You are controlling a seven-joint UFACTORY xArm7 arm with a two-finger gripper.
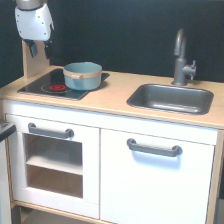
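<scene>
My gripper (40,51) hangs at the upper left, above and to the left of the stove, its two dark fingers apart. Nothing shows between them. A blue-grey pot (82,76) with a tan band near its rim stands upright on the right part of the black stovetop (48,83). There is a clear gap between the gripper and the pot. The inside of the pot cannot be made out.
A metal sink (170,98) with a grey tap (181,60) is set into the right of the wooden counter (117,88). The counter between pot and sink is clear. Below are white cupboard doors with dark handles, and a wooden post (30,64) rises behind the stove's left.
</scene>
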